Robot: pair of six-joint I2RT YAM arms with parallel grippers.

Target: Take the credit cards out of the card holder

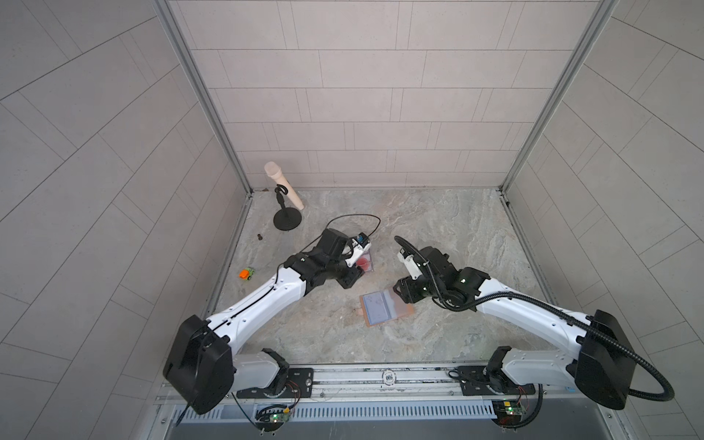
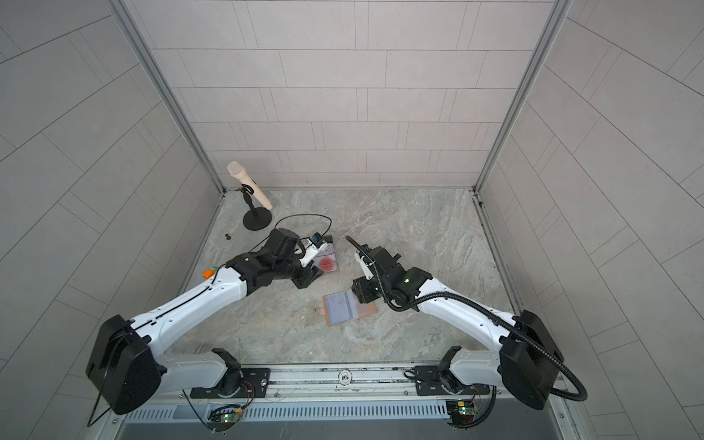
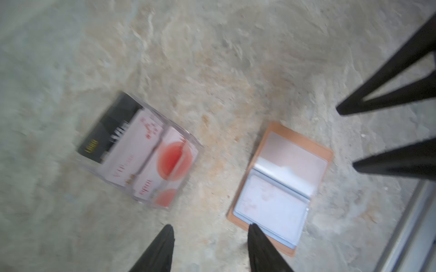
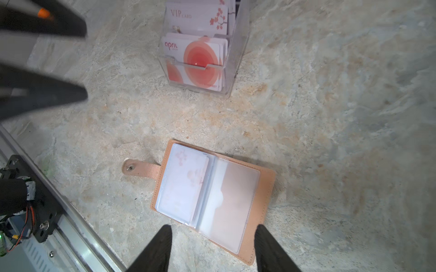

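Observation:
The tan card holder (image 4: 261, 213) lies unfolded on the table, its strap pointing left in the right wrist view. A pale card (image 4: 181, 183) shows under its left clear pocket; the right pocket (image 4: 234, 204) looks empty. Beyond it, a clear tiered box (image 4: 234, 63) holds a red-circle card (image 4: 193, 52), a VIP card (image 4: 195, 18) and a black card (image 3: 109, 129). My right gripper is open over the holder's near edge, with nothing between its fingers. Open and empty too, my left gripper hangs above the table, short of the box and left of the holder.
A microphone (image 1: 284, 184) on a black round stand (image 1: 287, 217) is at the back left. Small orange toy (image 1: 245, 274) sits near the left wall. Bare table (image 1: 454, 220) stretches behind and to the right of the right arm.

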